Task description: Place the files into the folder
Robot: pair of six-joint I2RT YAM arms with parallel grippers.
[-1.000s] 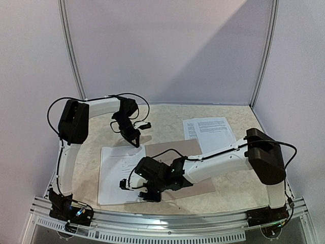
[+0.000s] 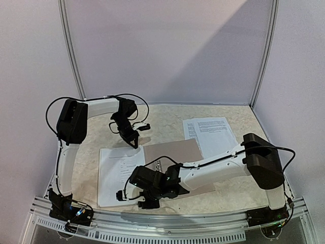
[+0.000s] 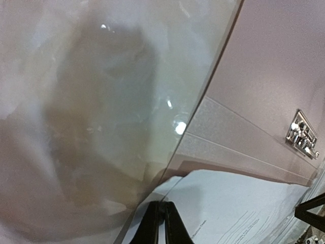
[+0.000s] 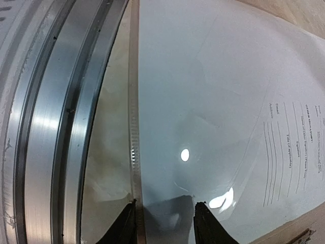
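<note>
The beige folder [image 2: 173,148] lies open, its metal clip [image 3: 303,134] showing near the middle. White printed sheets [image 2: 116,175] rest over its left half. At their far edge my left gripper [image 2: 136,146] is shut on the paper, its fingertips pinching the corner in the left wrist view [image 3: 161,206]. My right gripper is open at the sheets' front edge. One of its fingers is by the folder's beige border [image 4: 134,152], the other over the paper; whether they touch cannot be told. The right arm hides part of the folder in the top view.
More printed sheets [image 2: 212,131] lie at the back right, overlapping the folder's right side or close to it. A metal rail [image 4: 53,122] runs along the front, close to my right gripper. The marbled table [image 2: 165,122] is bare behind the folder.
My right gripper has come slightly toward the front and left. The sheets and my left gripper have shifted a little toward the front and left.
</note>
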